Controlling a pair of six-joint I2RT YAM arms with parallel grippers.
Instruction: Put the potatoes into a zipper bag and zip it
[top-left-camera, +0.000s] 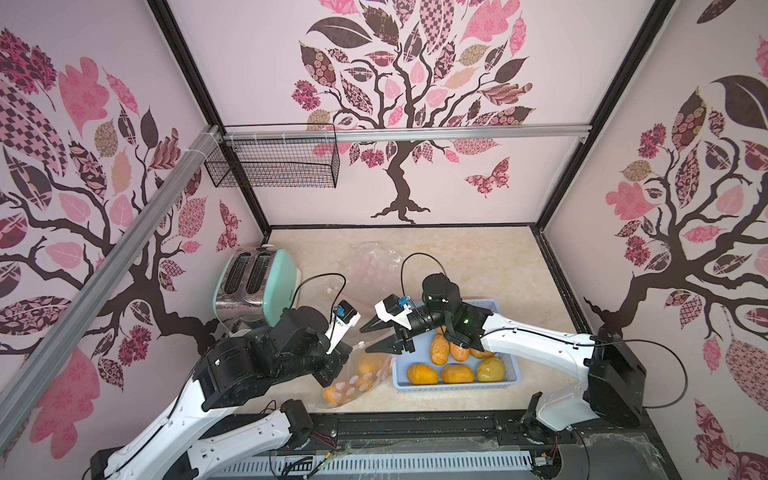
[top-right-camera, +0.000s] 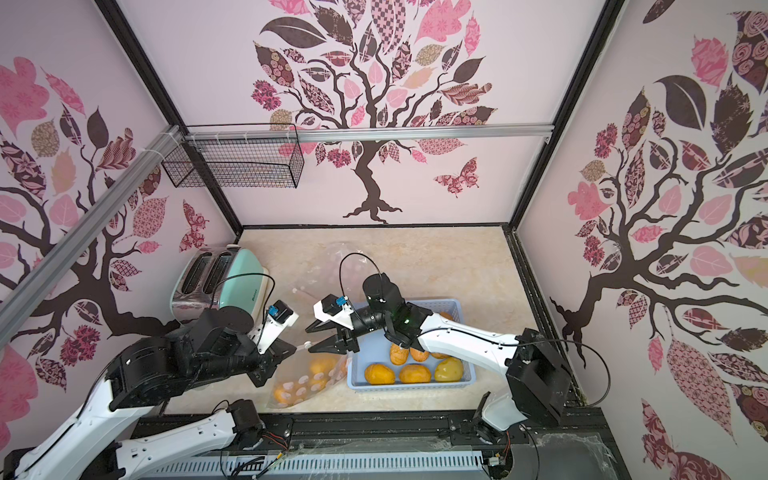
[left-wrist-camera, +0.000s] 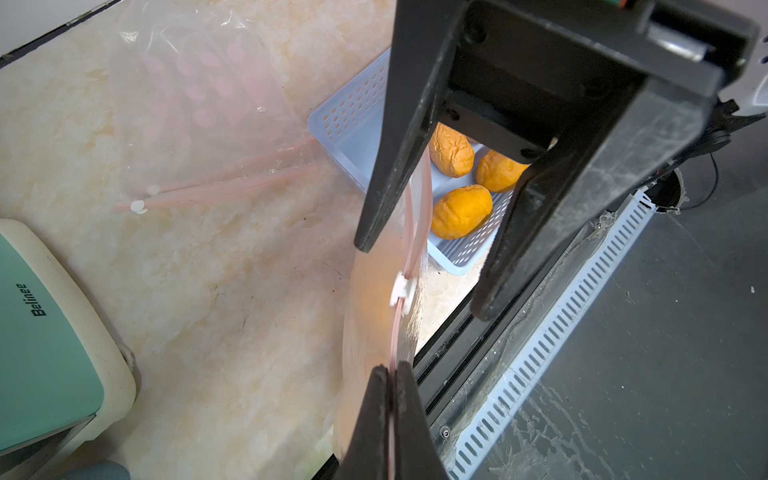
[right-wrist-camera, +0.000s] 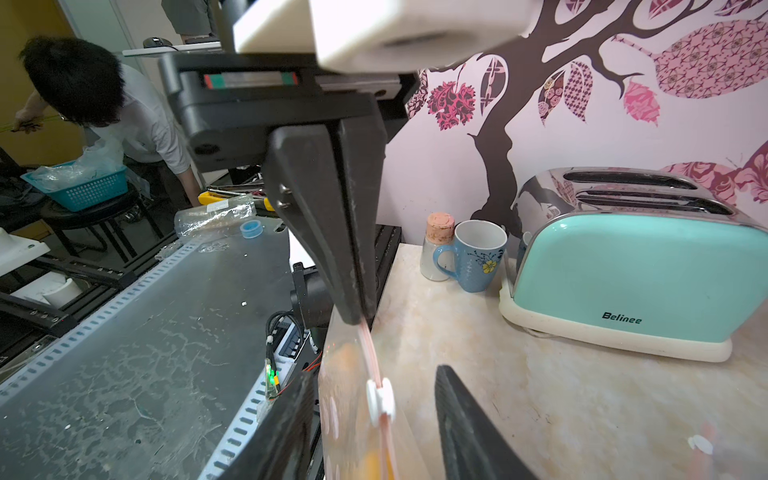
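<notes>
A clear zipper bag (top-left-camera: 358, 380) with yellow potatoes inside hangs by its pink zip, white slider (left-wrist-camera: 402, 292) on it. My left gripper is shut on the zip to the left of the slider; in the right wrist view it sits at the top of the strip. My right gripper is open, its fingers apart either side of the bag near the slider, nothing gripped. More potatoes (top-left-camera: 457, 373) lie in a blue basket (top-right-camera: 408, 386) to the right.
An empty bag (left-wrist-camera: 200, 112) lies flat at the back. A mint toaster (right-wrist-camera: 624, 280) stands left, with a mug (right-wrist-camera: 477, 264) and cork-topped jar (right-wrist-camera: 436, 260) near it. The back right of the table is clear.
</notes>
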